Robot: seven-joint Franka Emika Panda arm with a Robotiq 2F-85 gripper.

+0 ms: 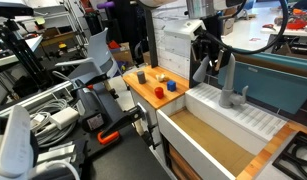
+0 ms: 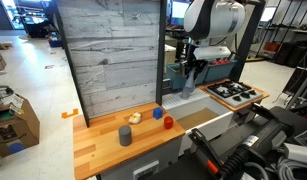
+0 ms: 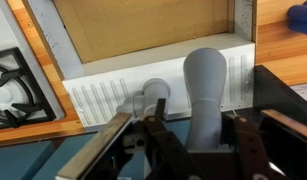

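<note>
My gripper is shut on a smooth grey rounded object, its rounded end pointing out past the fingers. In exterior view 1 this grey object hangs below my gripper, left of a grey faucet-like fixture. Both are above the ribbed white ledge behind the basin. The wrist view shows the fixture beside the held object, standing on the ribbed ledge. How far the held object is above the ledge is hard to tell.
The open basin has a bare tan bottom. A stove lies to its right. On the wooden counter to the left are a red cup, a blue block and a grey cup. A teal panel stands behind.
</note>
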